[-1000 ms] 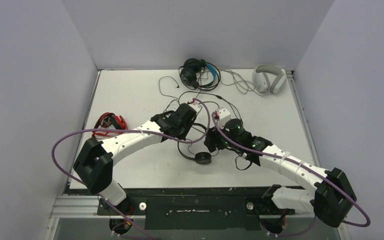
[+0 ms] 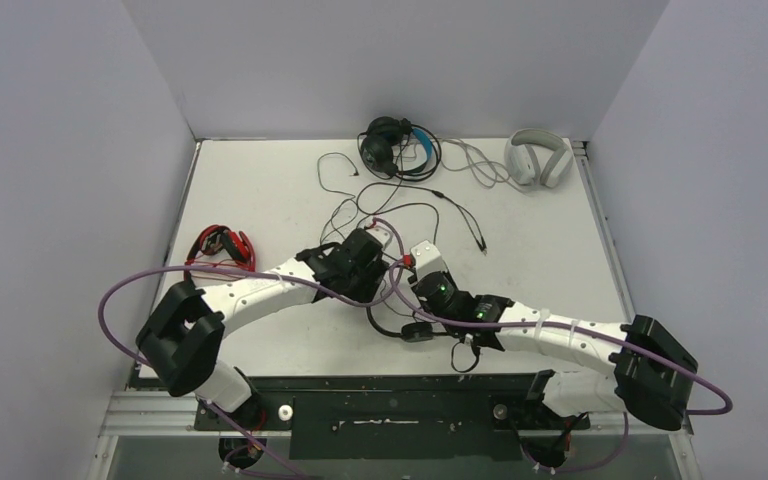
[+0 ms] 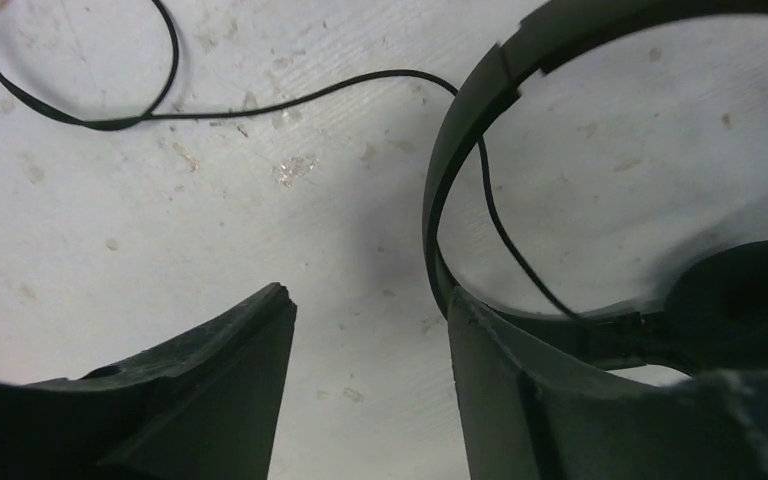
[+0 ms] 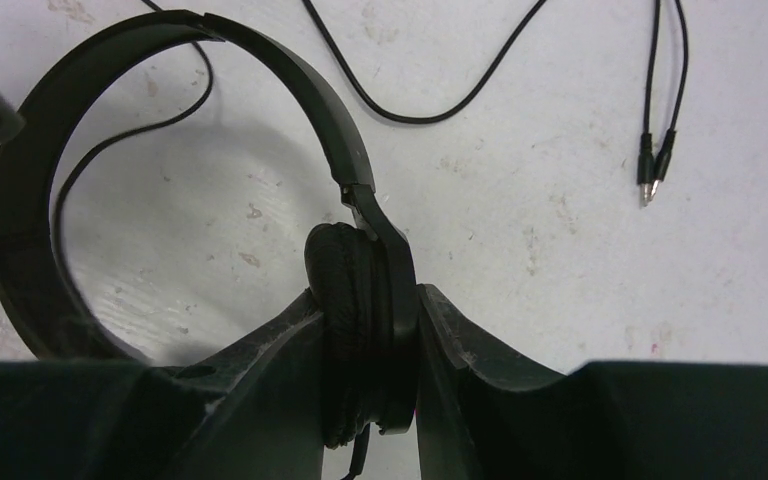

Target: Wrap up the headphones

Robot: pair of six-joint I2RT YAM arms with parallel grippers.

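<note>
The black headphones [image 2: 417,331] are at the front middle of the table, partly hidden under both arms. In the right wrist view, my right gripper is shut on one padded ear cup [image 4: 335,260], and the headband [image 4: 300,85] curves away to the left. My left gripper stands open with nothing between its fingers; its right fingertip overlaps the headband [image 3: 445,170] in view, and whether they touch I cannot tell. The thin black cable [image 3: 290,103] runs loose across the table behind the headband.
At the back sit black-and-blue headphones [image 2: 378,153] and white headphones [image 2: 523,165] with a grey cable. Red headphones [image 2: 222,245] lie at the left. Loose cable ends with plugs [image 4: 650,165] rest on the white surface. The table's right part is mostly clear.
My right gripper has moved left and taken hold of the ear cup. My left gripper has come toward the table's front. The headphones have shifted slightly to the right and frontward.
</note>
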